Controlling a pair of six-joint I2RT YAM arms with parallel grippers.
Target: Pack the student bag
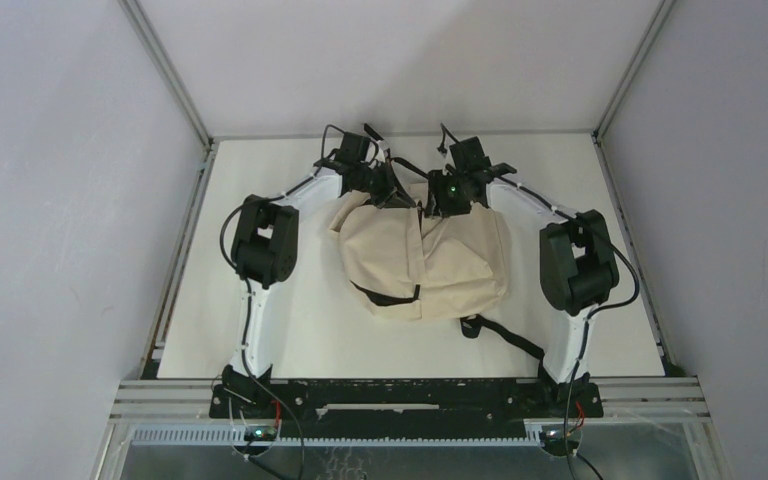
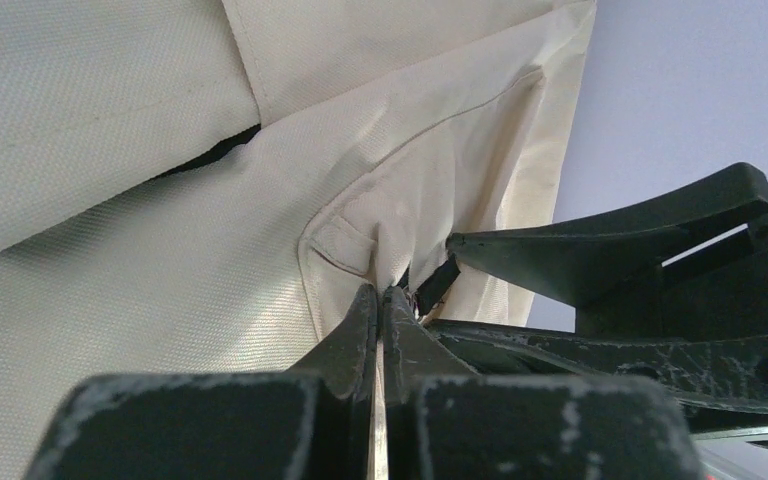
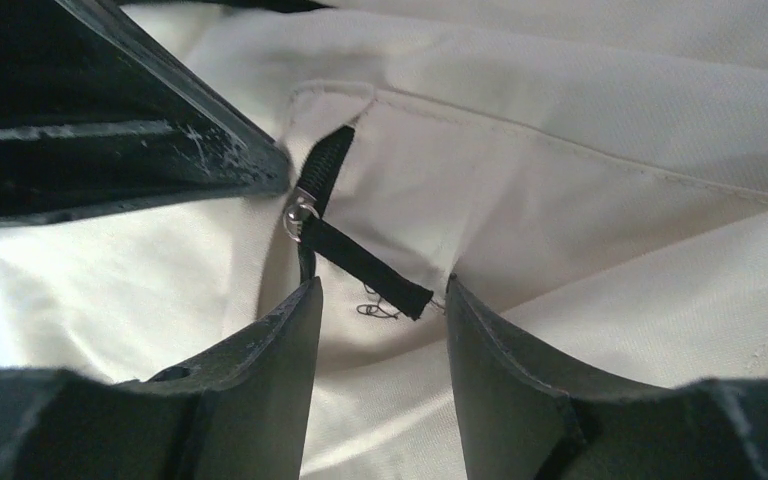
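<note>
A beige cloth bag [image 1: 460,275] lies flat on the white table, and its top edge is by both grippers. My left gripper is shut at the bag's top, and a fold of cloth runs in between its fingertips. Close beside it, the black zipper pull [image 3: 365,265] hangs from a metal ring on the slider. My right gripper stands open over the cloth. The free end of the pull lies between its fingers, which do not close on it. The bag's inside is hidden.
Black straps [image 1: 508,336] stick out below the bag at the lower right, and another strap [image 1: 415,168] lies behind it. The table [image 1: 260,340] is bare to the left and right. Both grippers are very close together.
</note>
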